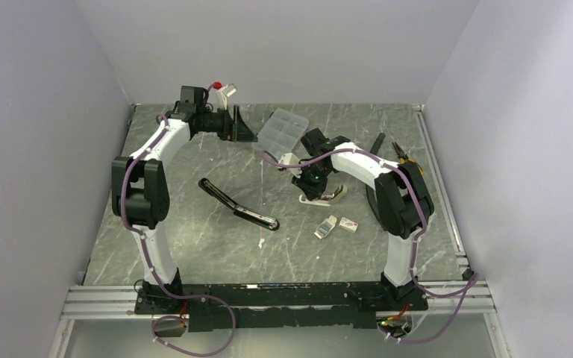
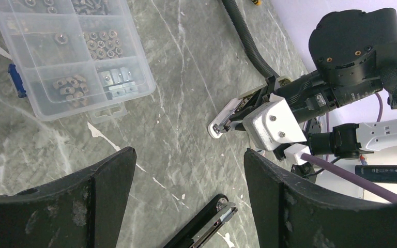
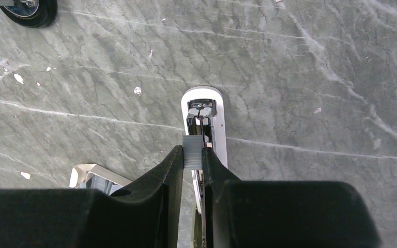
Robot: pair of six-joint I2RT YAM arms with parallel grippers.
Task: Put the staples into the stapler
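In the right wrist view, my right gripper is shut on a small grey strip of staples. The strip sits right over the open channel of the white stapler; whether it touches the channel floor cannot be told. That stapler lies on the table beneath the right gripper, its rear part hidden by the fingers. A black stapler lies opened out at centre left. My left gripper hangs at the back left, fingers wide apart with table and the end of the black stapler showing between them.
A clear compartment box of small hardware stands at the back. Near the white stapler are an opened staple box and a small white box. A black hose and pliers lie at the right. The front left is clear.
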